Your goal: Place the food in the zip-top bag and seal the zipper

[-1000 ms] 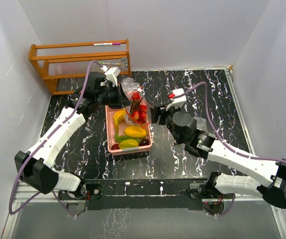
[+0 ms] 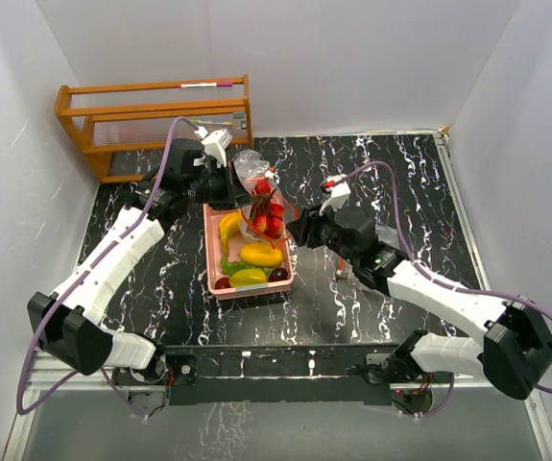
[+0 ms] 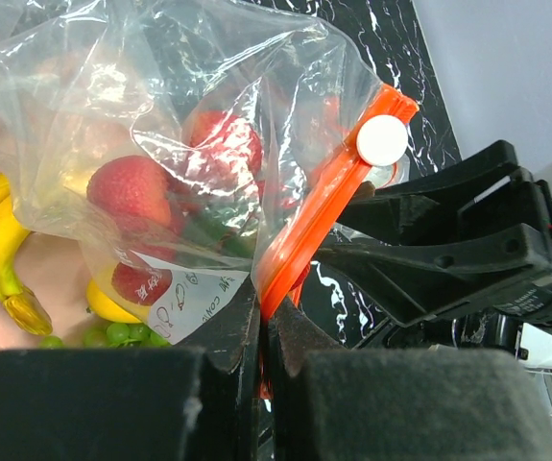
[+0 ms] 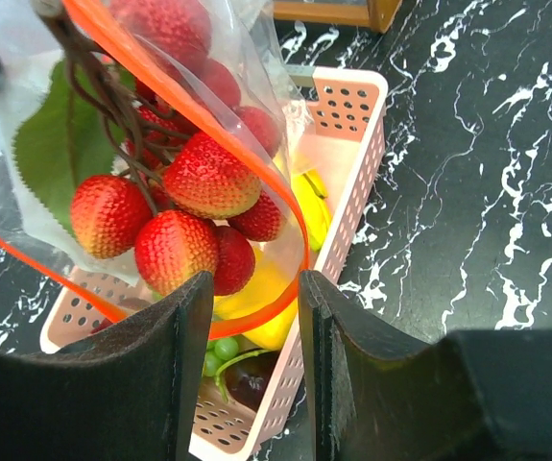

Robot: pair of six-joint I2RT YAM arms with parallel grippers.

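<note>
A zip top bag point(image 3: 208, 58) with an orange zipper rim holds red fruit like strawberries and lychees point(image 4: 201, 178) and a green leaf. My left gripper is shut on the bag's orange rim, holding it up over a pink basket point(image 4: 352, 106). In the right wrist view the bag's mouth gapes, and my right gripper is part open just at the lower orange rim; whether the rim lies between its fingers is unclear. Bananas point(image 2: 228, 228), a mango point(image 2: 260, 254), grapes and dark round fruit sit in the basket.
A wooden rack point(image 2: 151, 86) stands at the back left. Another clear bag point(image 2: 387, 234) lies under the right arm. Marble table surface point(image 2: 333, 154) is free behind and right of the basket. Walls bound both sides.
My right gripper has shifted, ending further left and lower, closer to the bag's mouth. The left gripper and the bag stay in place.
</note>
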